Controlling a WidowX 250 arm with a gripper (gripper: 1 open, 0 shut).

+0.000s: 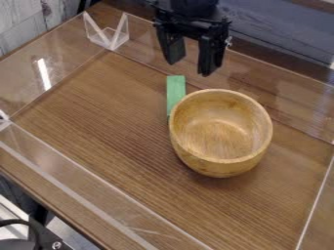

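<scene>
The black gripper (190, 51) hangs at the top centre of the camera view, above and behind a green block (175, 90) and a round wooden bowl (220, 145). The green block lies with its long side running away from the camera, just left of the bowl's back rim. The gripper's fingers are open.
A clear bracket-like piece (107, 31) stands at the back left, and another clear piece is at the left edge. The wooden table (92, 146) is free to the left and front of the bowl. A black cable lies at the lower left.
</scene>
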